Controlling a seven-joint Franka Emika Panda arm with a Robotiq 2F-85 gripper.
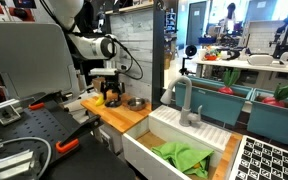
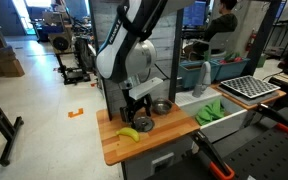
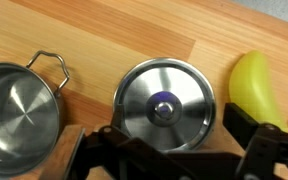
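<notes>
A round metal lid (image 3: 139, 88) with a dark central knob (image 3: 164, 108) lies on the wooden counter. My gripper is open above it, a dark fingertip toward either side of the lid, with nothing visibly held. In exterior view 2 the gripper (image 2: 135, 106) hangs low over the lid (image 2: 142, 125). A steel pot (image 3: 19, 118) with a wire handle stands to the lid's left in the wrist view. On the other side rests a yellow banana-shaped item (image 3: 252, 85). The gap between fingertips and knob is hard to judge.
Beyond the pot (image 1: 136, 103), a faucet (image 1: 187, 100) rises beside a white sink (image 1: 149, 143) holding a green cloth (image 1: 182, 156). A grey wooden wall (image 2: 136, 30) stands close behind the arm. In exterior view 2 the counter (image 2: 114, 154) has the yellow item near its front edge.
</notes>
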